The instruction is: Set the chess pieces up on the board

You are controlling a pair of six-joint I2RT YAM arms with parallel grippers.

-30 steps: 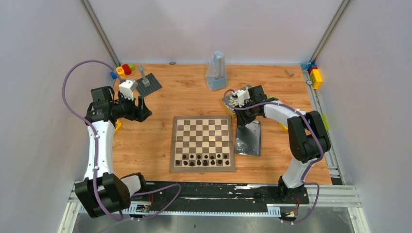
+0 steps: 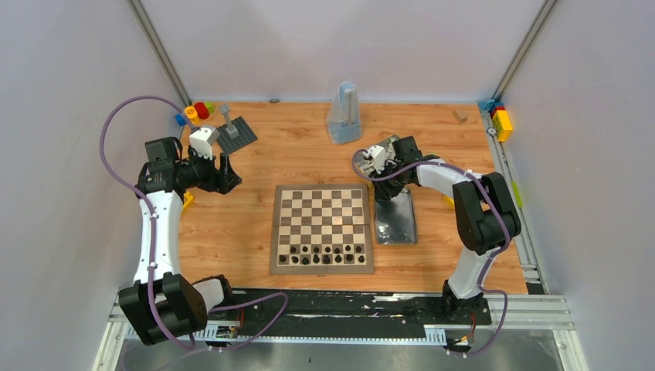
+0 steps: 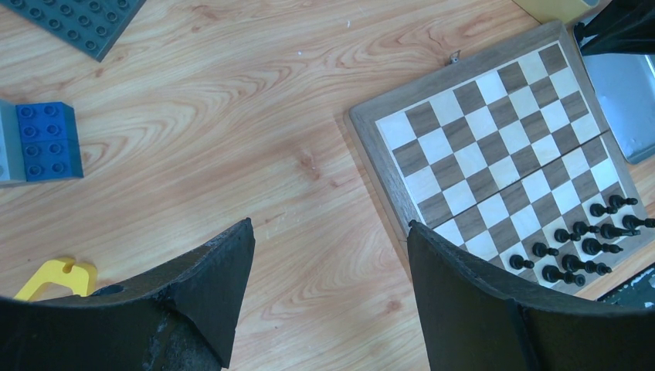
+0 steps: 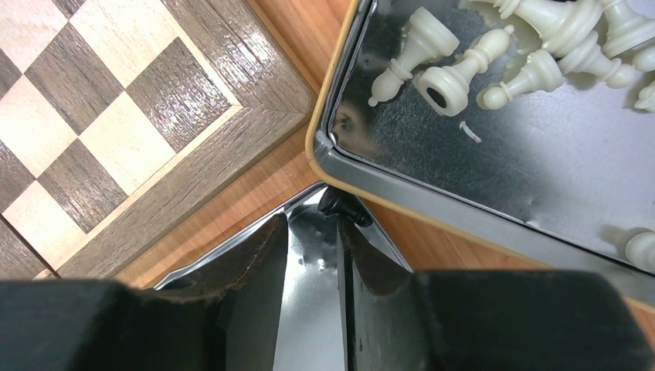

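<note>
The chessboard [image 2: 322, 189] lies mid-table with two rows of black pieces [image 2: 321, 254] standing along its front side. Beside it on the right is a dark metal tray [image 2: 395, 226]. One black piece [image 4: 345, 204] lies in that tray's far corner, partly covered by a finger. Over this corner hangs my right gripper, part open, with nothing visibly held between its fingertips; the piece is just ahead of the right-hand one. White pieces [image 4: 452, 77] lie in a second, yellow-rimmed tray [image 4: 432, 202]. My left gripper is open and empty, left of the board.
A clear plastic container [image 2: 344, 120] stands at the back. Toy bricks [image 3: 51, 141] and a dark studded plate [image 2: 236, 135] occupy the back left. The two trays touch or nearly touch at the black piece's corner. Bare table separates my left gripper from the board.
The dark tray has slid slightly toward the back, up against the other tray, and the right gripper has shifted a little. The left arm and the board are unchanged.
</note>
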